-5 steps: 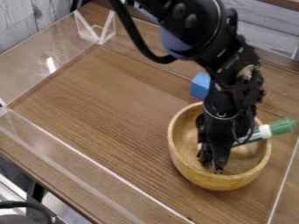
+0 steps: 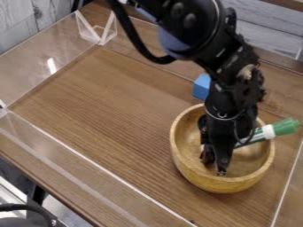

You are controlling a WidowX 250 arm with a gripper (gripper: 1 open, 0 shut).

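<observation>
A yellow-tan bowl (image 2: 218,184) sits at the right of the wooden table. My black gripper (image 2: 222,142) reaches down into it from above. A green object with a white part (image 2: 274,129) lies across the bowl's right side, beside and partly behind the gripper. The fingertips are dark and crowded against the bowl's interior, so I cannot see clearly what is between them.
A blue block (image 2: 201,87) stands behind the bowl. The wooden table (image 2: 106,133) is clear to the left, with clear plastic edging along its left and front edges. A wall is at the back.
</observation>
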